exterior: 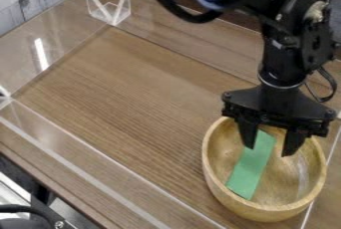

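Note:
A tan round bowl (293, 188) sits at the lower right of the table with a green rectangular piece (248, 168) lying inside it. My black gripper (269, 139) hangs over the back half of the bowl, open, its two fingers spread above the bowl's interior, the far end of the green piece seen between them.
The wooden table (120, 114) is mostly clear to the left and centre. A small clear V-shaped plastic piece (110, 4) stands at the back left. Cables hang from the arm at the right.

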